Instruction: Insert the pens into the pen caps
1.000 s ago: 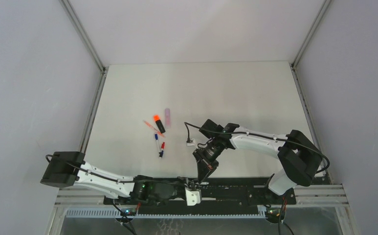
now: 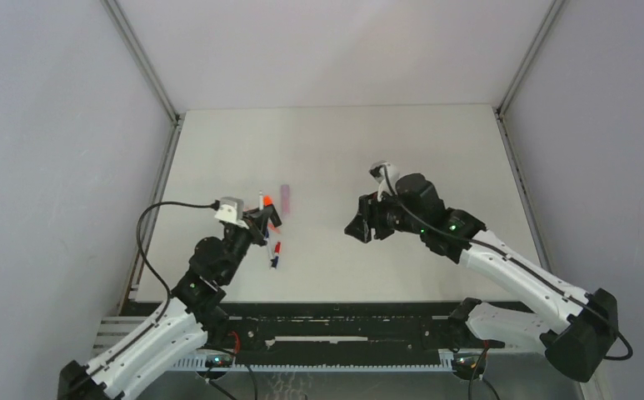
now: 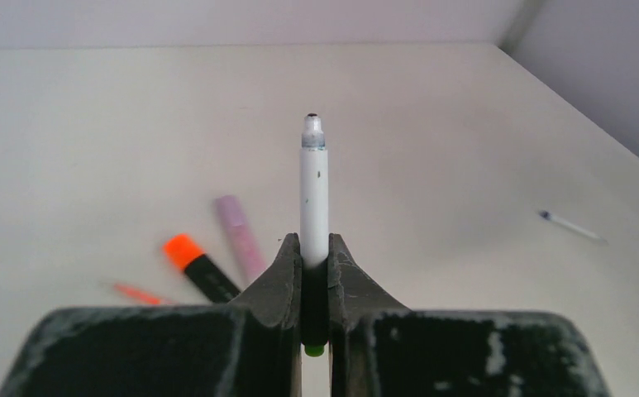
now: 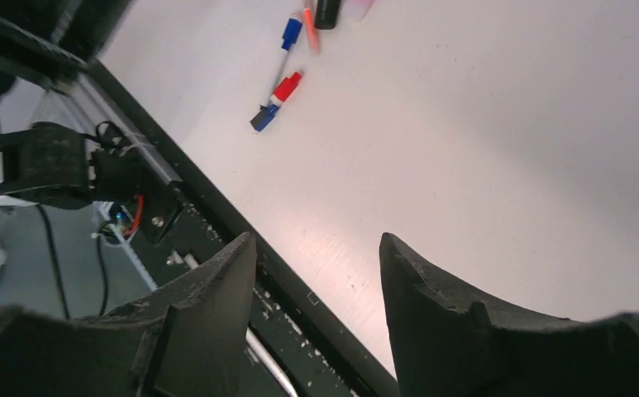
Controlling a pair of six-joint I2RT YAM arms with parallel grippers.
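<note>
My left gripper is shut on a white pen [image 3: 314, 186]. In the left wrist view this pen points upward, with a grey collar and small dark tip on top and a green end below the fingers. My right gripper stands open above bare table, nothing between its fingers. The right wrist view shows a blue-capped pen [image 4: 292, 31] and a red-capped pen [image 4: 287, 87] with a dark blue end. Far to the right in the left wrist view lies a small white pen [image 3: 576, 229] with a dark end.
Beyond the left gripper lie an orange-topped black marker [image 3: 196, 263], a pink-purple stick [image 3: 239, 236] and a thin orange pen [image 3: 140, 294], blurred. Wide parts of the white table [image 2: 326, 150] are clear at the back and middle.
From the table's front edge, the left arm has swung back and left over the marker group with its pen. The right arm has moved away backward and rightward.
</note>
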